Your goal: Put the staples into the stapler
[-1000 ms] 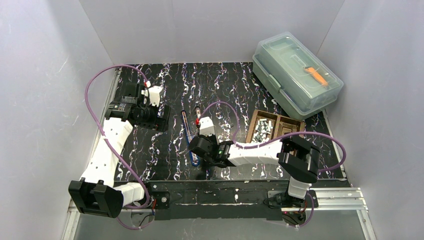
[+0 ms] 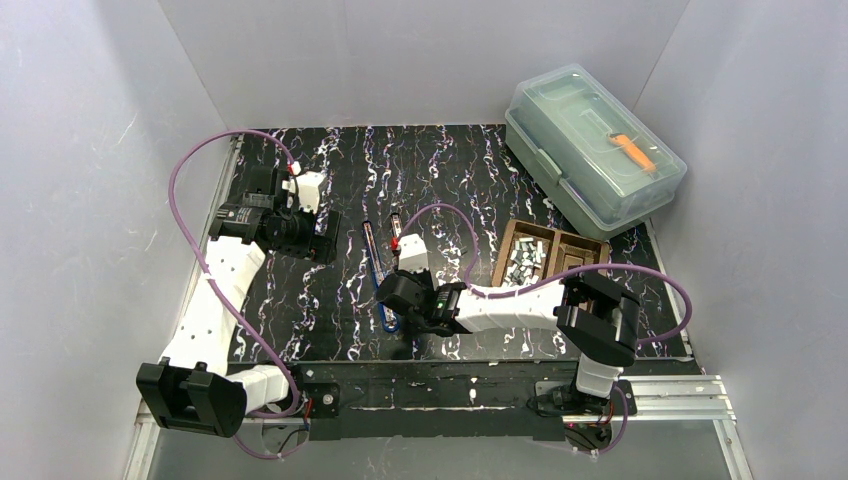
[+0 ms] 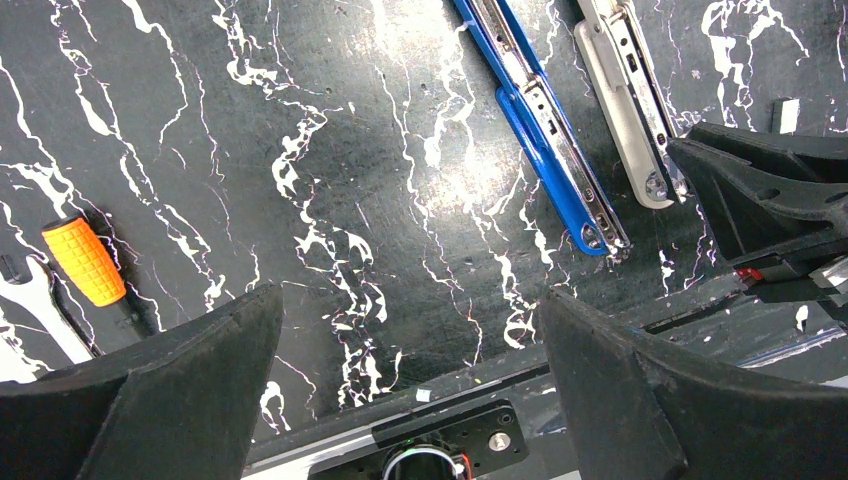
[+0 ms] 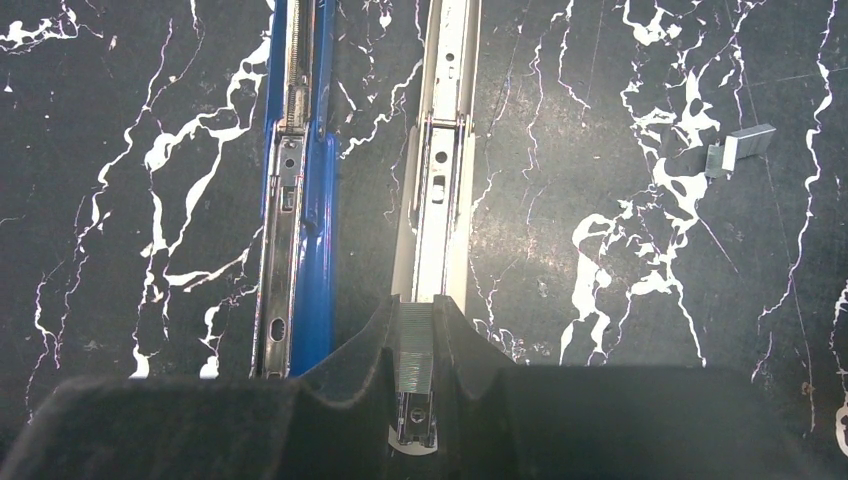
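Two opened staplers lie side by side on the dark marbled table: a blue one [image 3: 545,130] and a beige one [image 4: 437,190]. My right gripper is over the front part of the beige stapler, shut on a strip of staples [image 4: 416,350]. The strip lines up with that stapler's metal channel; whether it rests inside or just above cannot be told. Over the left part of the table, my left gripper stands open, with only bare table showing between its fingers.
A small staple piece [image 4: 745,145] lies loose right of the staplers. To the right is a wooden tray [image 2: 513,228] with several staple strips, and behind it a lidded green box [image 2: 600,140]. An orange-handled screwdriver [image 3: 85,262] and a wrench [image 3: 45,305] lie at the left.
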